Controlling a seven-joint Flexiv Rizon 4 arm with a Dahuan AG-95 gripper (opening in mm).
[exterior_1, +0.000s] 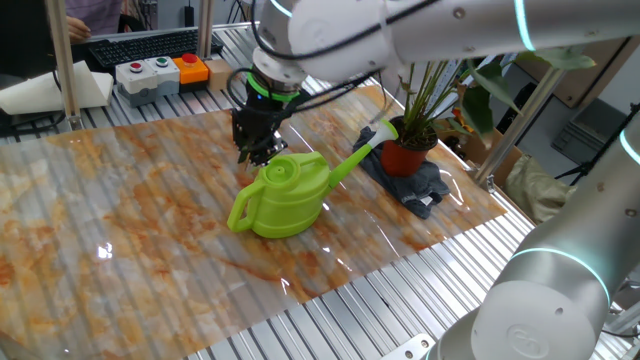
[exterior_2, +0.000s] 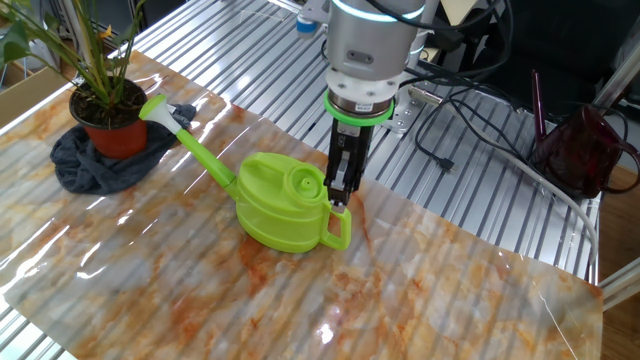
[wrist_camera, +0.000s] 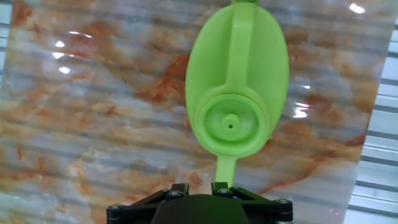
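A bright green watering can (exterior_1: 285, 205) stands upright on the marbled sheet, its spout reaching toward the potted plant (exterior_1: 404, 152). In the wrist view the can's round cap (wrist_camera: 231, 124) is above the fingers, and its handle (wrist_camera: 226, 169) runs down close to the right fingertip. My gripper is open, with a gap between its two black fingers. Exterior view 2 has the gripper (exterior_2: 340, 205) pointing down, overlapping the top of the handle (exterior_2: 341, 230); whether they touch is unclear. The handle does not appear between the fingers.
The plant's pot rests on a dark cloth (exterior_1: 425, 187). A button box (exterior_1: 148, 80) and a keyboard (exterior_1: 150, 47) lie at the back left. A dark red watering can (exterior_2: 580, 150) stands at the right in exterior view 2. Much of the marbled sheet (exterior_1: 110, 210) is clear.
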